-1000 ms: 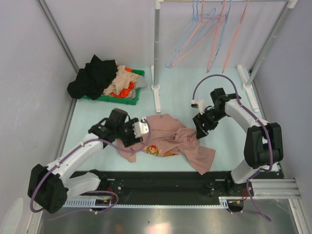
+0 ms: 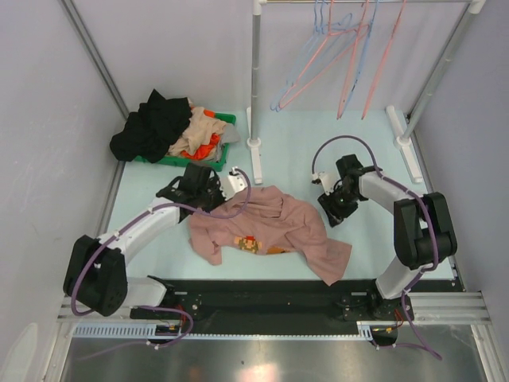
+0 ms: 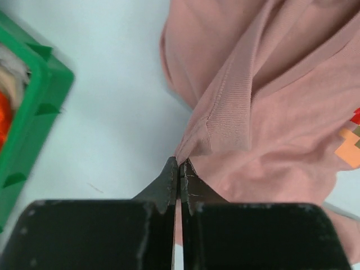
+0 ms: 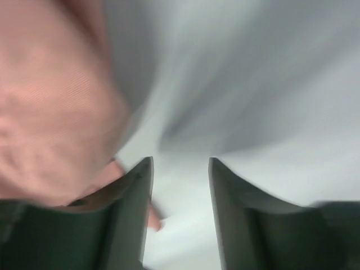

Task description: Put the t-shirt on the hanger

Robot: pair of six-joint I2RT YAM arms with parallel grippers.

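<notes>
A pink t-shirt (image 2: 277,228) with a colourful print lies crumpled on the white table. My left gripper is shut at a ribbed fold of the shirt, which rises from between its fingertips. My right gripper is part open over bare table just right of the shirt, with nothing between its fingers; that wrist view is blurred. Blue and pink hangers (image 2: 347,60) hang from the rack at the top of the top view.
A green basket (image 2: 213,163) of clothes, a black one on top, stands at the back left. The rack's posts (image 2: 255,95) rise at the back. Bare table lies at the back middle and right.
My left gripper has moved up and left onto the shirt's upper-left part, with the cloth shifted. My right gripper went down to the shirt and now sits a little right of it.
</notes>
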